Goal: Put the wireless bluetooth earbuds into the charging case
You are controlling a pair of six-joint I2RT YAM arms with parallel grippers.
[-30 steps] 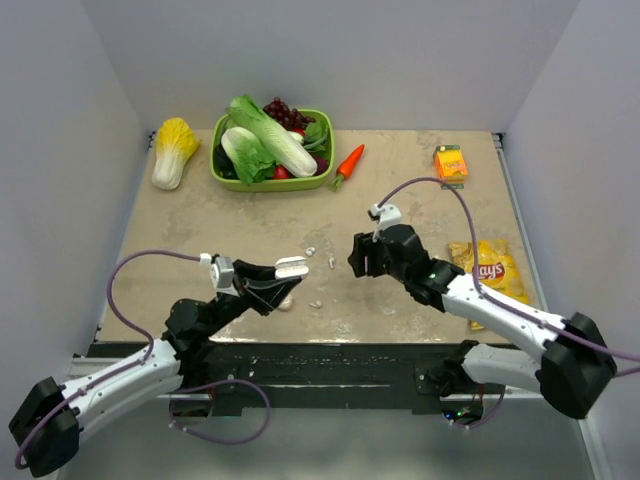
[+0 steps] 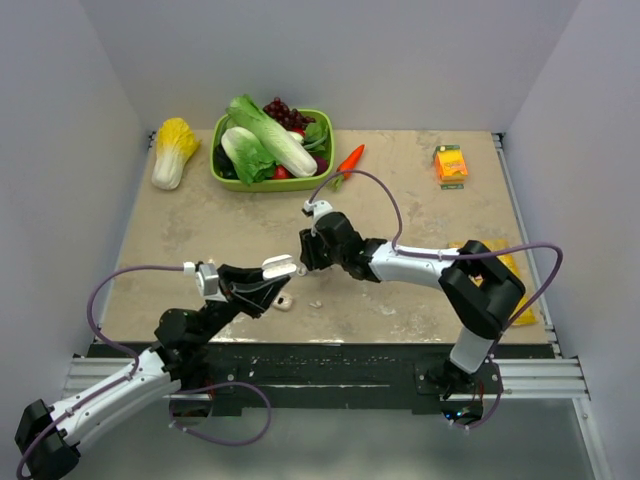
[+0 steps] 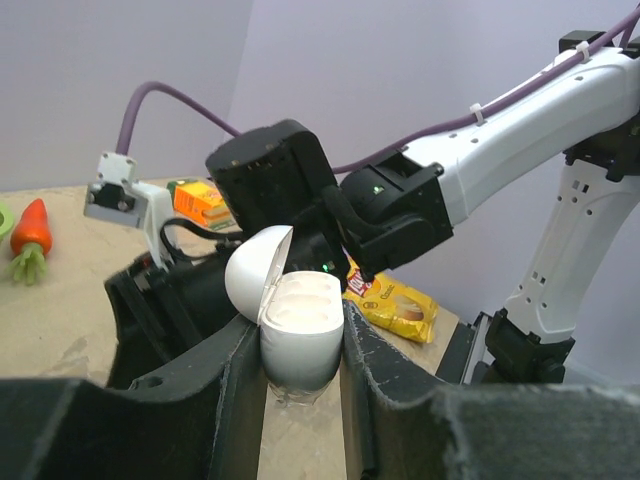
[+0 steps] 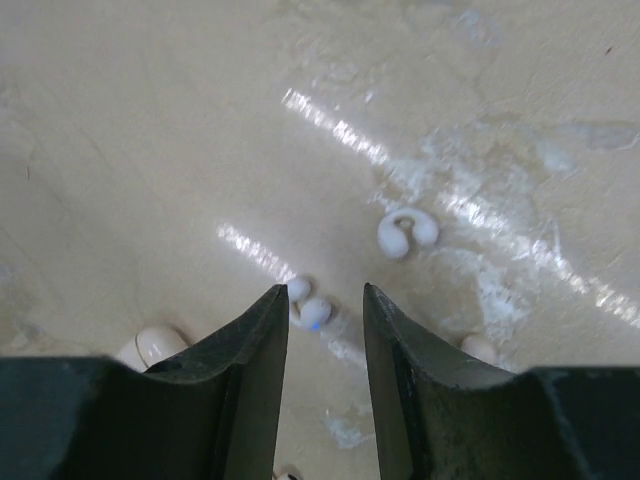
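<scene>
My left gripper is shut on the white charging case (image 3: pixel 300 325), whose lid stands open; in the top view it is held over the lower middle-left. My right gripper is part open above the table, right of the case, with its fingertips over small white pieces. In the right wrist view, one earbud (image 4: pixel 315 310) lies between the fingertips' line, and a curved white piece (image 4: pixel 406 228) lies to the right. A further pale piece (image 4: pixel 478 348) is partly hidden by the right finger.
A green basket of vegetables (image 2: pixel 226 176), a cabbage (image 2: pixel 172 155) and a carrot (image 2: pixel 349 160) are at the back. An orange box (image 2: pixel 450 163) and a yellow bag (image 3: pixel 390 305) lie at the right. The middle back of the table is taken up by the green basket and the carrot.
My right arm has moved left, from right of the small pieces to over them beside the case. My left gripper with the case shifted slightly left.
</scene>
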